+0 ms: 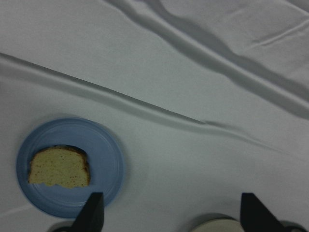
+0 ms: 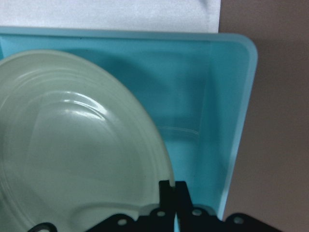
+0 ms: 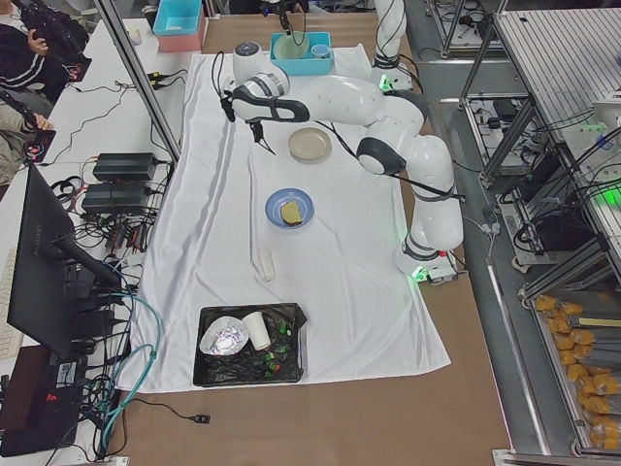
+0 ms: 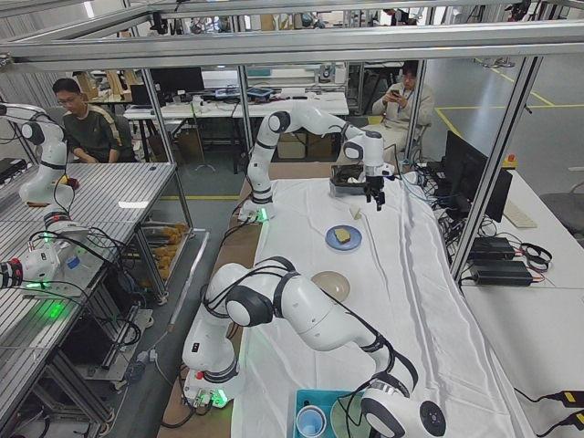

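Note:
A blue plate with a slice of bread sits on the white cloth, below my raised left gripper, which stands open and empty. A beige plate lies nearby, only its edge showing in the left wrist view. At the far end, my right gripper is at the rim of a pale green plate inside the teal bin, its fingers close together on that rim.
A black tray holds a foil-covered dish and a white cylinder. A short white item lies in front of the blue plate. Much of the cloth is clear.

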